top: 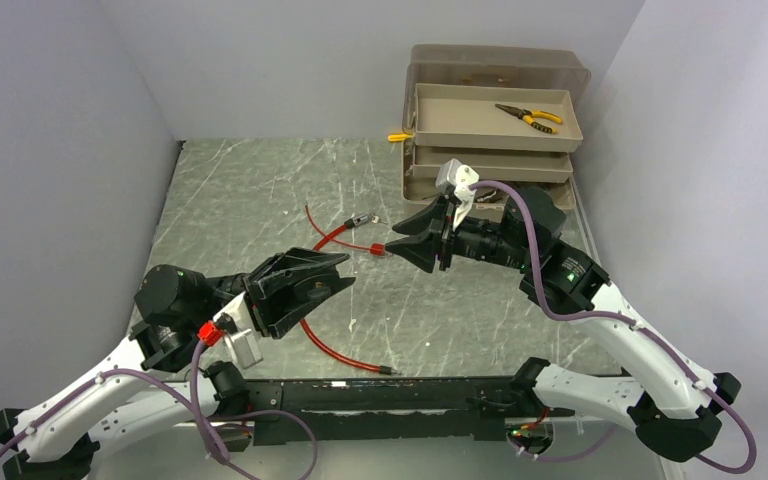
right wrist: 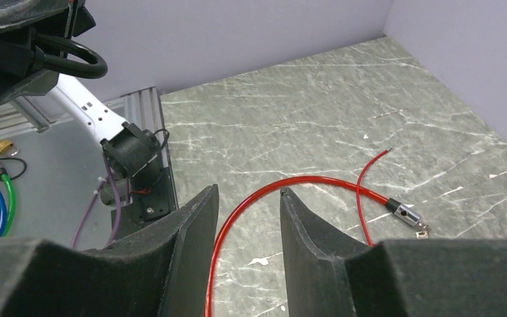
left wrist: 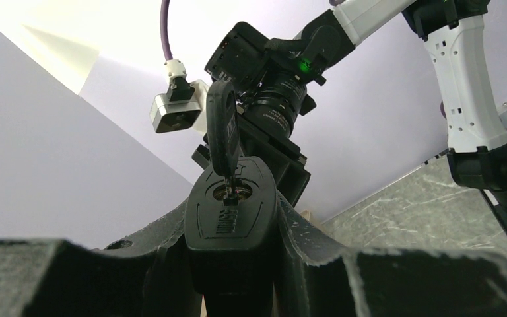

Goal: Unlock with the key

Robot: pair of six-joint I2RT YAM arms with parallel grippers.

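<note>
In the left wrist view a black lock [left wrist: 228, 224] is held by my left gripper, which is shut on it; a key [left wrist: 224, 129] with a black head stands upright in its keyhole. In the top view my left gripper [top: 345, 270] is at centre-left, tilted. My right gripper [top: 400, 240] faces it from the right, apart from it; in the right wrist view its fingers are part open, with nothing between them.
Red hoses [top: 335, 352] with metal fittings lie on the marble table [top: 220, 190]. A tiered toolbox [top: 490, 160] with pliers [top: 525, 115] on top stands at the back right.
</note>
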